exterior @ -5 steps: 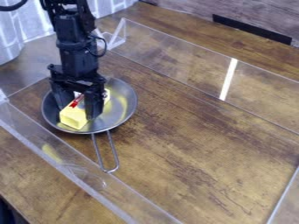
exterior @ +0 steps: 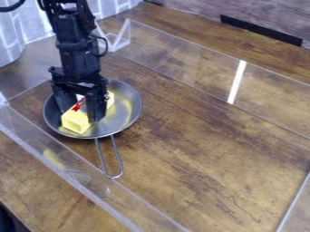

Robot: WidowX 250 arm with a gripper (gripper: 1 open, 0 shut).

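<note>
A grey metal pan (exterior: 122, 111) with a wire handle pointing toward the front sits on the left part of the wooden table. In it lies a yellow block (exterior: 74, 121) with a small red and white marking on top. My black gripper (exterior: 82, 101) hangs down over the pan around the block's upper part, open; the block's far side and the exact place of the fingertips are partly hidden by the dark fingers.
The wooden table (exterior: 206, 163) is clear to the right of the pan. Transparent panels (exterior: 266, 82) border the workspace at the back and along the left, close beside the pan.
The arm and gripper have shifted very slightly over the block; the pan stays in place.
</note>
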